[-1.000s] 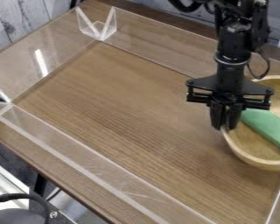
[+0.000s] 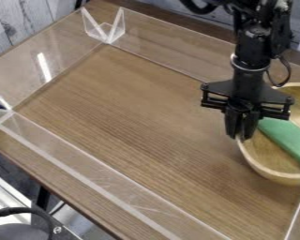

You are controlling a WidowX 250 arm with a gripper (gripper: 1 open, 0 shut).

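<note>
My black gripper (image 2: 240,126) reaches down from the top right to the left rim of a tan bowl (image 2: 276,169) at the right of the view. Its fingertips are at that rim; whether they are shut on it is hard to tell. A green oblong object (image 2: 287,141) lies inside the bowl, partly cut off by the frame's edge and partly behind the gripper.
The wooden table (image 2: 115,141) is clear across its middle and left. Clear plastic borders run along its top and left edges. A black cable or arm part lies at the bottom left, beyond the table.
Hardly anything differs; the gripper has shifted very slightly at the bowl's rim.
</note>
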